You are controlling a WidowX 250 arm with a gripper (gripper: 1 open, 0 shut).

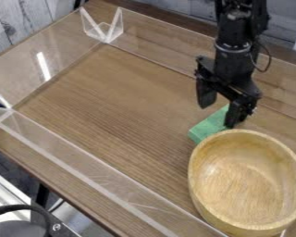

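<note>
My black gripper [226, 97] hangs over the green object [214, 126] at the right of the camera view, its two fingers apart and open. The green object is a flat piece lying on the wooden surface, partly behind the fingers and touching or very near the rim of a large tan bowl [246, 180]. I cannot tell whether the fingertips touch the green piece.
The wooden surface [95, 111] is clear across the middle and left. A clear plastic container [103, 24] sits at the back left. A dark cabled object [12, 222] lies at the bottom-left corner.
</note>
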